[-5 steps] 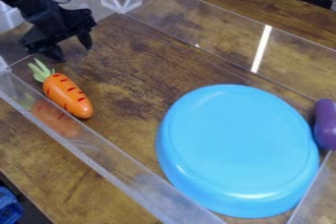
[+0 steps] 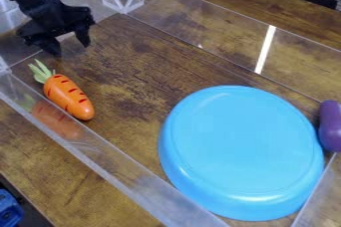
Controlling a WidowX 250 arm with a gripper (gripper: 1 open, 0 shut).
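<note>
My black gripper (image 2: 62, 42) hangs at the upper left, low over the wooden floor of the clear-walled enclosure, just behind a toy carrot. Whether its fingers are open or shut is hard to make out. The orange carrot (image 2: 66, 96) with green leaves lies along the left wall. A large light-blue disc, like an upturned plate (image 2: 240, 151), fills the lower right. A purple object (image 2: 330, 126), perhaps an eggplant, is partly visible at the right edge.
Clear plastic walls (image 2: 200, 34) border the area. Bare wood in the middle and upper middle is free. A blue object (image 2: 7, 211) sits outside at the bottom-left corner.
</note>
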